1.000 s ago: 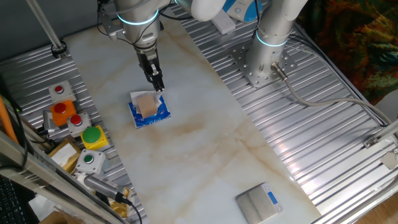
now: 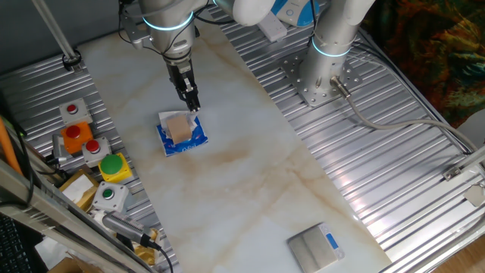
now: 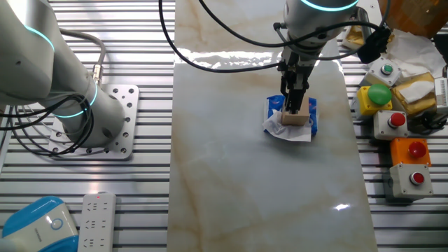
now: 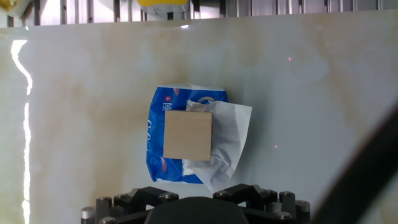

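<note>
A square tan block rests on a blue tissue packet, partly over the white tissue that sticks out of it. The packet lies flat on the marbled tabletop. Above and just beside it hangs my gripper, pointing down. Along the bottom edge of the wrist view its two fingers stand apart, and nothing shows between them. In exterior view 2 the gripper partly covers the packet and the block's far side.
A flat silver scale sits at the tabletop's near end. Several button boxes, one with a green button, line the side rail. A power strip lies on the slatted metal opposite. Most of the marbled surface is clear.
</note>
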